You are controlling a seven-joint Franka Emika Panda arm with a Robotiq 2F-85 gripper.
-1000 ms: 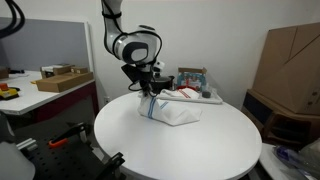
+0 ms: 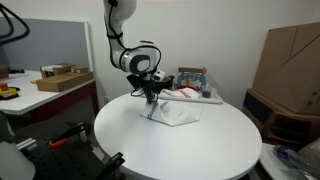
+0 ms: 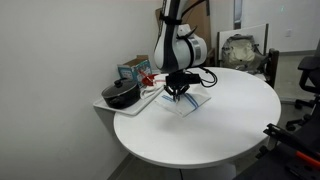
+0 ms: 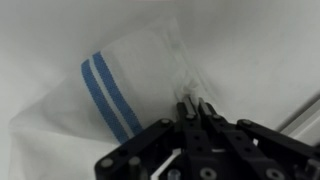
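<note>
A white cloth with blue stripes lies partly spread on the round white table. My gripper is low over the table, shut on the cloth's edge at the left end in exterior view 1. In the wrist view, the fingertips pinch the fabric, and two blue stripes run across the cloth to the left of them. Exterior view 2 shows the cloth rising slightly toward the gripper, with the rest of it flat on the table.
A black pot stands on a pale tray at the table's edge, beside a small picture box. The near and right parts of the tabletop are clear.
My gripper has come down and slightly right in exterior view 1, lowering the held end of the cloth. The spread part of the cloth looks unchanged.
</note>
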